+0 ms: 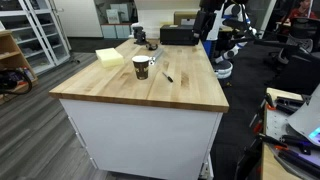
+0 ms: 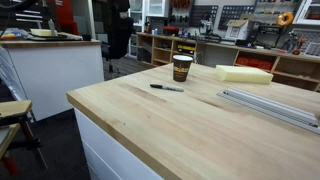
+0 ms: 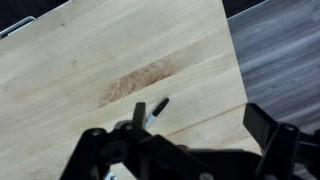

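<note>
A dark marker [image 1: 169, 78] lies on the wooden countertop [image 1: 110, 80], and a dark patterned paper cup [image 1: 141, 67] stands upright a little to its left. In exterior view 2 the same marker [image 2: 170, 87] is in front of the cup [image 2: 181, 68], apart from it. From the wrist, the marker [image 3: 157, 111] shows just above the black gripper body. My gripper is open, its fingers spread wide, with nothing held between them. It hangs above the countertop.
A pale yellow block [image 2: 243, 74] rests farther along the counter, with a metal rail [image 2: 270, 106] near it. The counter's front area is clear. Beyond the counter edge, dark floor [image 3: 280, 55] shows in the wrist view.
</note>
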